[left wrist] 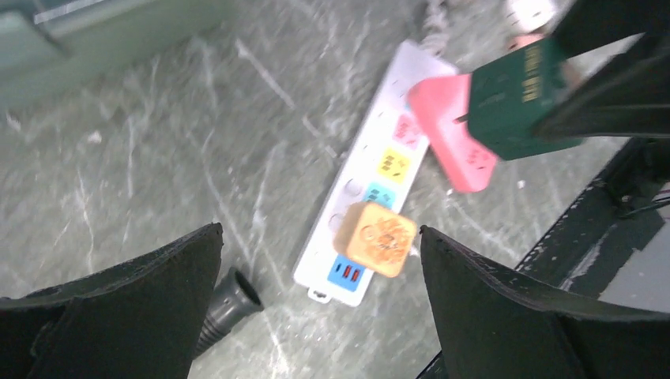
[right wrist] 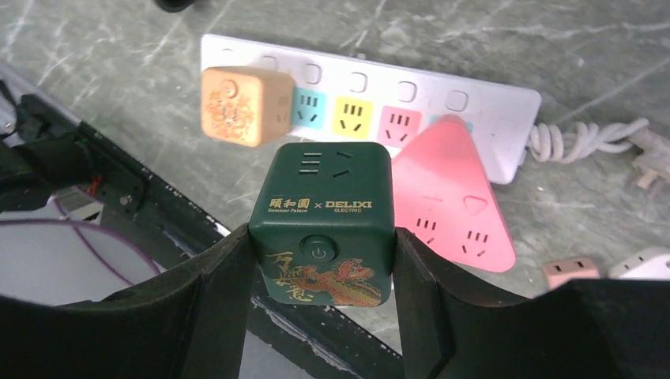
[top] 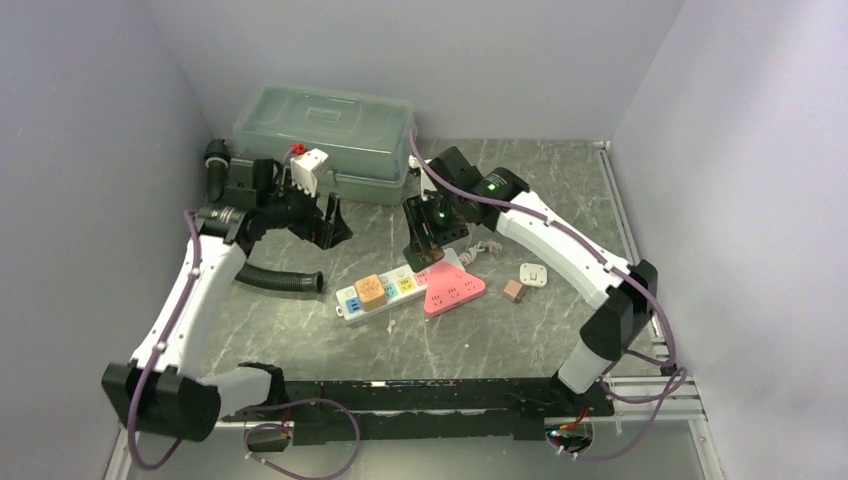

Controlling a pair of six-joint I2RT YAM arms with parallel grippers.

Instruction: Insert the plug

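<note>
A dark green cube adapter [right wrist: 321, 193] is pinched between the fingers of my right gripper, its slotted face and power button showing in the right wrist view. The cube is held above the white power strip [right wrist: 506, 134], near the pink triangular socket block [right wrist: 450, 205]; its prongs are hidden. An orange cube [right wrist: 245, 106] sits at one end of the strip, and the pink block covers part of the other end. My left gripper is open and empty, left of the right one and above the table.
A translucent green box [top: 330, 125] stands at the back left. On the left lies a black corrugated tube [top: 290, 281]. A small brown block [top: 514, 291] and a white socket piece [top: 533, 274] rest at the right. The front table area is clear.
</note>
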